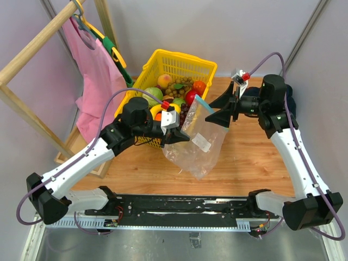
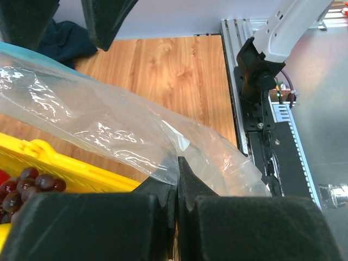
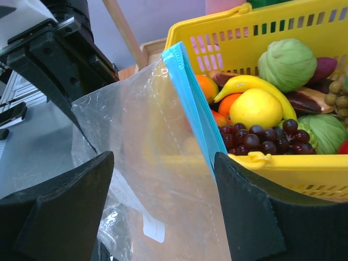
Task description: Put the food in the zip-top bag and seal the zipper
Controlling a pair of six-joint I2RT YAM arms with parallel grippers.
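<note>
The clear zip top bag (image 1: 202, 150), with a white label and a blue zipper strip (image 3: 190, 95), hangs above the table with nothing visible inside. My left gripper is shut on the bag's side edge, film pinched at its fingertips. Close to the blue strip, my right gripper stands part open, a finger on each side of the bag's zipper end. The strip passes near its right fingertip; whether they touch is unclear. The food lies in the yellow basket (image 1: 183, 56): grapes (image 3: 265, 140), a lemon-yellow fruit (image 3: 258, 109) and a banana (image 3: 252, 85) among it.
The basket stands right behind the bag. A wooden rack (image 1: 32, 46) with a pink garment (image 1: 95, 80) occupies the left side. Dark cloth lies at the back right. The wooden table (image 1: 255, 174) is bare at front and right.
</note>
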